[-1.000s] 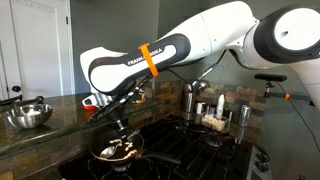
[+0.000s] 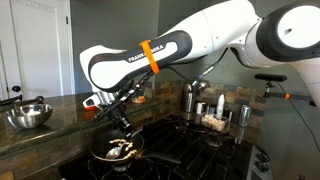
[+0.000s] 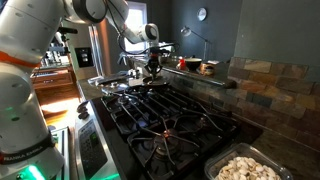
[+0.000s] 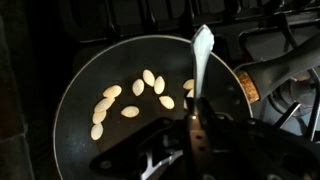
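A dark frying pan [image 4: 100,75] sits on the stovetop, with several pale oval pieces [image 4: 130,111] scattered over its base. My gripper is over the pan, shut on a metal spoon [image 4: 202,48]; the spoon's handle end sticks up between the fingers. In exterior view 1 the spoon's bowl [image 2: 115,152] is down inside the pan among the pale pieces. The dark gripper body hides the lower part of the pan in the wrist view.
The pan's handle [image 4: 285,68] points away to the right, over the black grates [image 3: 165,135]. A clear plastic container [image 3: 250,170] of pale pieces stands at the stove's side. A steel bowl [image 2: 29,115] rests on the counter at left, and bottles [image 2: 220,105] stand behind.
Over the last second the gripper and spoon have shifted slightly within the pan, and a few pale pieces by the spoon look rearranged. The pan stays put.
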